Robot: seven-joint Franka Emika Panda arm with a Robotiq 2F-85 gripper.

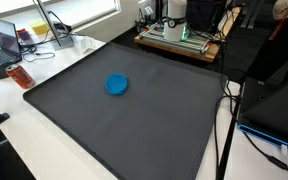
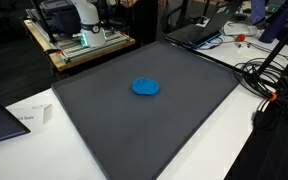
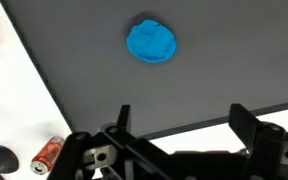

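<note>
A roundish blue piece, which could be cloth or a thin disc, lies on the dark grey mat. From the other side, the blue piece looks flat with a slightly uneven edge. In the wrist view the blue piece is near the top centre, beyond the fingertips and apart from them. My gripper is open, its fingers wide apart, with only mat and a strip of white table between them. Neither exterior view shows the gripper.
An orange-red can stands on the white table by the mat's left corner. Cables lie along the table's edge. A wooden board with a metal frame on it sits behind the mat. Most of the mat is bare.
</note>
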